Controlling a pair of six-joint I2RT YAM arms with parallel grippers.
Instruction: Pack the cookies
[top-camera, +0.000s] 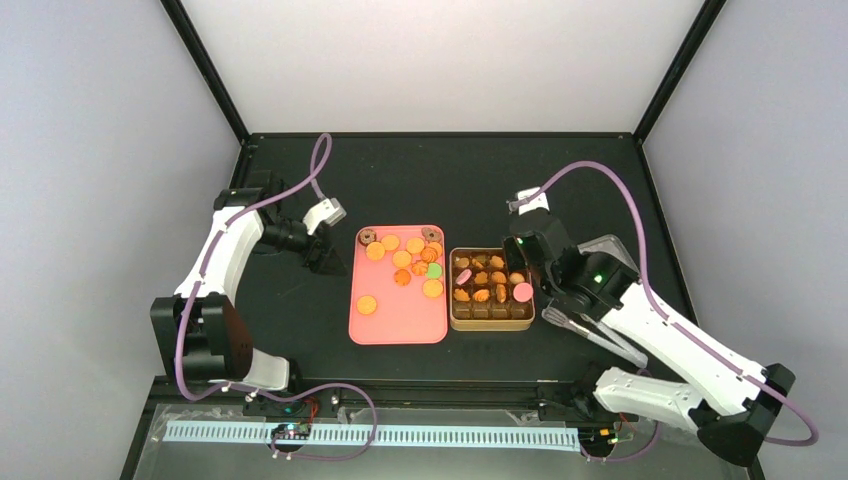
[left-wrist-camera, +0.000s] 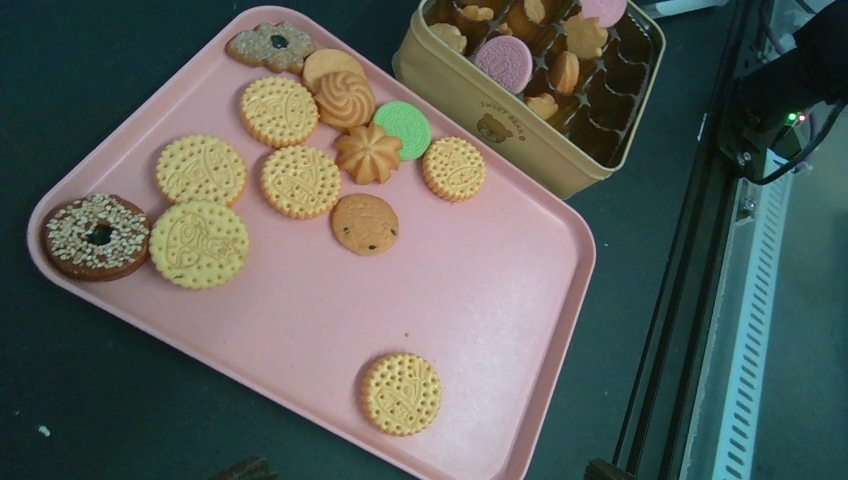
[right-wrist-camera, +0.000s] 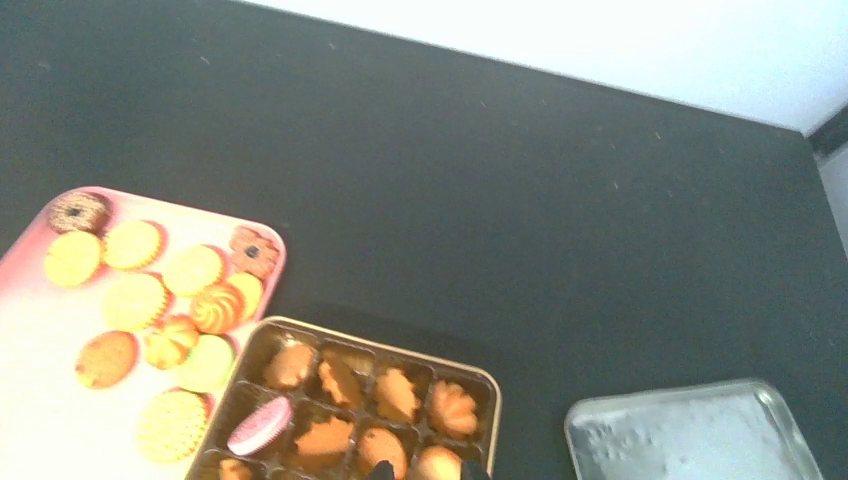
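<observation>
A pink tray carries yellow, brown and green cookies; the green cookie is near its box-side edge. Right of it stands the gold tin box, its dark compartments partly filled. One pink cookie leans on edge in the box; another pink cookie lies face up over its right side. Above the box's right part is my right gripper, its fingertips apart at the bottom edge; no held cookie shows. My left gripper is open and empty, left of the tray.
A clear lid or tray lies right of the box, partly under the right arm in the top view. Behind the pink tray and box, the black table is bare.
</observation>
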